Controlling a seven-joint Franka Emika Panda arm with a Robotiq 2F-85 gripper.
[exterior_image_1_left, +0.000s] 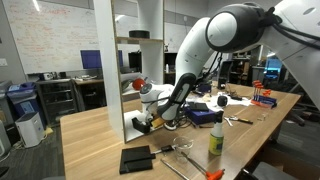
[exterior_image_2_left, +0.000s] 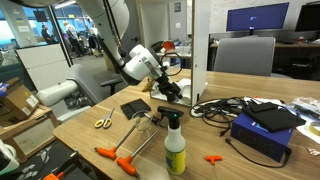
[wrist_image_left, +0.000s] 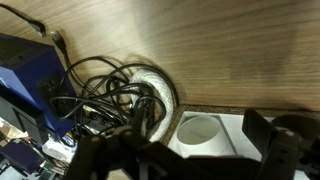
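Note:
My gripper spreads open at the bottom of the wrist view, its dark fingers (wrist_image_left: 262, 138) well apart. Between and beyond them shows a white, round, cup-like object (wrist_image_left: 202, 135) on a white board. Whether the fingers touch it, I cannot tell. Exterior view 1 has the gripper (exterior_image_1_left: 149, 123) low beside the white shelf unit (exterior_image_1_left: 115, 75), over its bottom board. From the other side, the gripper (exterior_image_2_left: 172, 92) is also low at the shelf's base, its fingertips too small to make out.
Coiled black cables (wrist_image_left: 100, 85) and a blue box (exterior_image_2_left: 262, 132) lie beside the shelf. A spray bottle (exterior_image_2_left: 175, 148), orange-handled tools (exterior_image_2_left: 130, 163), scissors (exterior_image_2_left: 104, 122) and a black pad (exterior_image_1_left: 136, 159) occupy the front of the table. Bare wood (exterior_image_1_left: 90, 145) lies left of the pad.

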